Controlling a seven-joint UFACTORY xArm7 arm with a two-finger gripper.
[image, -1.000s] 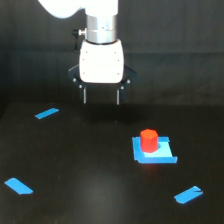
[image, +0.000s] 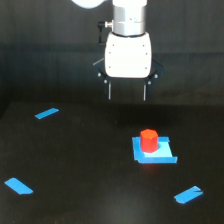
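A red block (image: 149, 140) stands on a small white and light-blue square (image: 165, 157), right of centre on the dark table. High above the table, toward the back, hangs my gripper (image: 127, 91) below the white arm. Its two thin fingers point down, set wide apart, and the gap between them is empty. The block lies lower in the view and slightly to the right of the gripper, well clear of it.
Blue tape strips lie on the table at the back left (image: 46, 113), the front left (image: 18, 186) and the front right (image: 188, 195). Otherwise the dark tabletop (image: 85, 165) is bare, with a dark curtain behind.
My arm and gripper have moved to the right, closer to above the red block. The block and the square have stayed put.
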